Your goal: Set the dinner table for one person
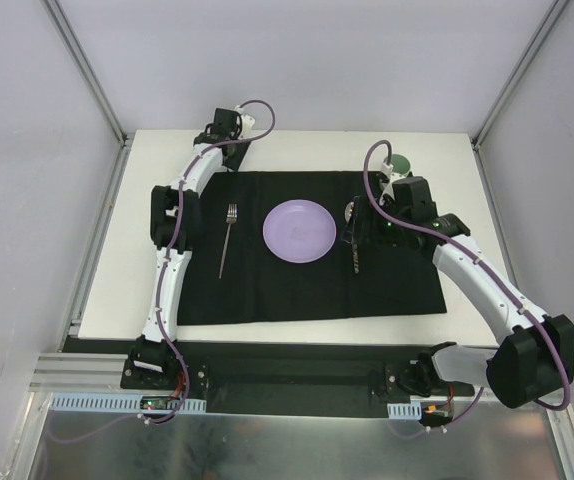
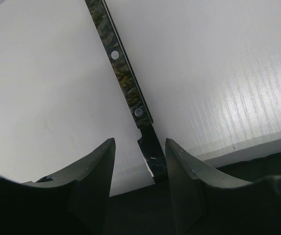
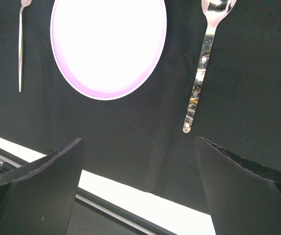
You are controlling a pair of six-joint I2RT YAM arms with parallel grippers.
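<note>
A knife point(image 2: 126, 83) with a dark marbled handle lies on the white table, its blade reaching the black mat's edge. My left gripper is over that blade, fingers apart, nothing seen held between them. The purple plate point(image 1: 299, 230) is mid-mat, the fork point(image 1: 227, 240) to its left and the spoon point(image 3: 198, 73) to its right, partly hidden in the top view by my right arm. My right gripper hangs open above the mat beside the spoon, nothing between its fingers.
A green round object point(image 1: 399, 163) stands at the back right, partly behind my right arm. The black mat point(image 1: 287, 295) is bare in front of the plate. Walls point(image 1: 37, 200) enclose the table at the sides and back.
</note>
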